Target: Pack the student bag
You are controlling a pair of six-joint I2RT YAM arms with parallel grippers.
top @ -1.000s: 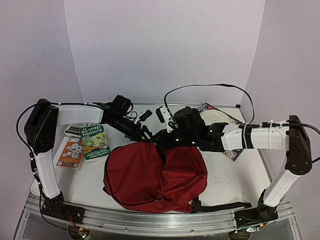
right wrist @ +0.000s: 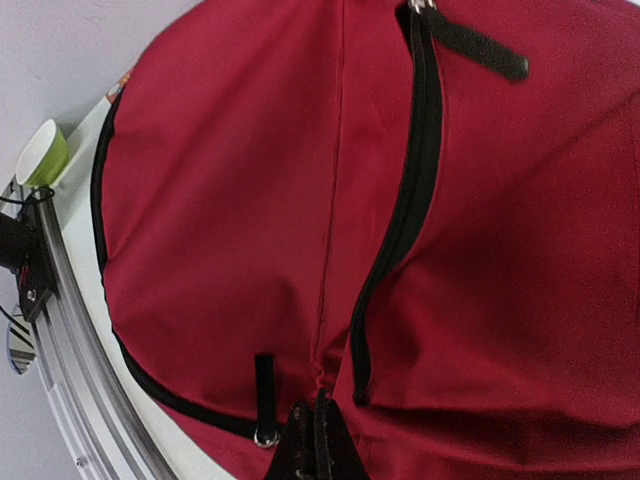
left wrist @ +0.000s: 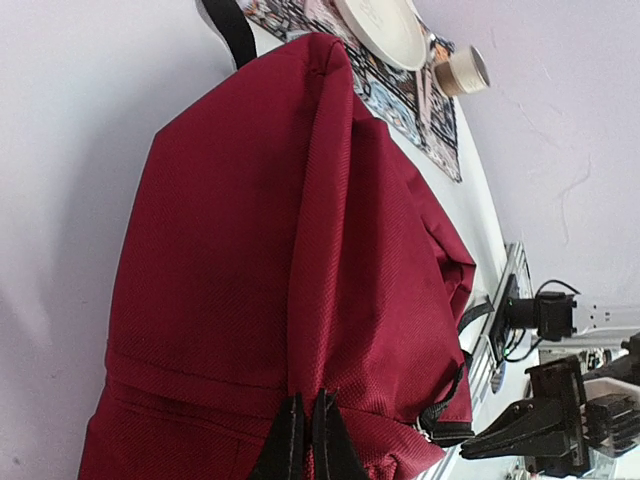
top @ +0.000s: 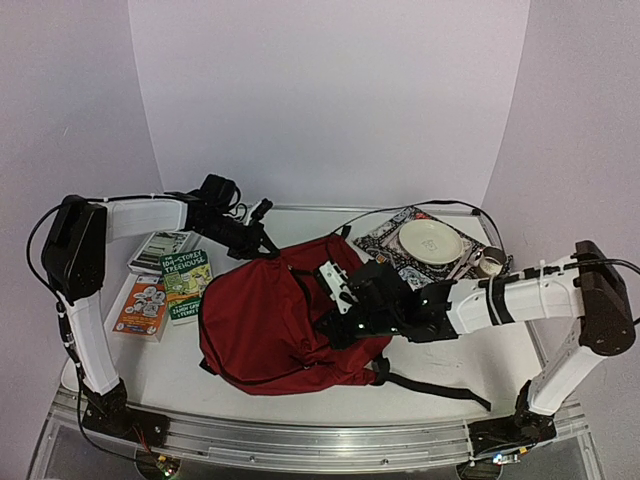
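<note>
The red bag (top: 250, 315) lies crumpled across the middle of the table. At its far edge my left gripper (top: 270, 251) is shut on the fabric; the left wrist view shows a red fold running into its fingers (left wrist: 290, 450). My right gripper is shut over the bag's middle, with no pull tab visible in it. Whether its tips pinch cloth, I cannot tell. Ahead of it runs a black zipper (right wrist: 425, 120), with a pull tab (right wrist: 480, 45) lying loose at its far end. Another tab (right wrist: 265, 390) stands near the front-left edge.
Books, among them a green one (top: 185, 285) and an orange one (top: 143, 305), lie left of the bag. A patterned mat (top: 385, 240) bears a cream plate (top: 430, 241) at back right, with a cup (top: 491, 262) beside it. A black strap (top: 440, 390) trails toward the front right.
The right gripper has come down toward the front, away from the left gripper, and the tab it held is out of it. The left gripper and bag have shifted back and left.
</note>
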